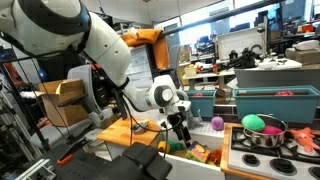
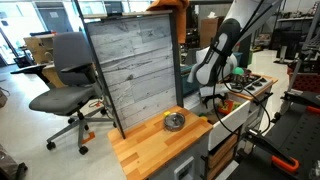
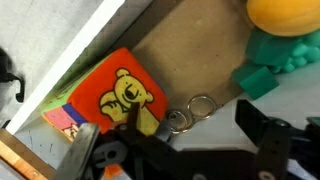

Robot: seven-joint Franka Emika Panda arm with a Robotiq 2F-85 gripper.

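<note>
My gripper is part open, its two dark fingers apart over a drawer of toys. Metal finger rings [image 3: 201, 106], apparently scissor handles, lie in the gap between the fingertips on the drawer floor. It cannot be told whether anything touches the fingers. Beside the left finger is a red box [image 3: 124, 88] with a yellow bear on it. A green toy [image 3: 258, 80] lies on the far side, with an orange rounded thing [image 3: 285, 14] past it. From outside, the gripper [image 1: 184, 134] hangs above the open drawer [image 2: 193, 158].
A pale drawer wall [image 3: 88, 45] runs along the left of the wrist view. Right of the drawer stands a toy stove [image 1: 280, 163] with a metal pot holding a green ball [image 1: 252, 122] and a pink ball. A metal pot [image 2: 174, 122] rests on the wooden top [image 2: 140, 150].
</note>
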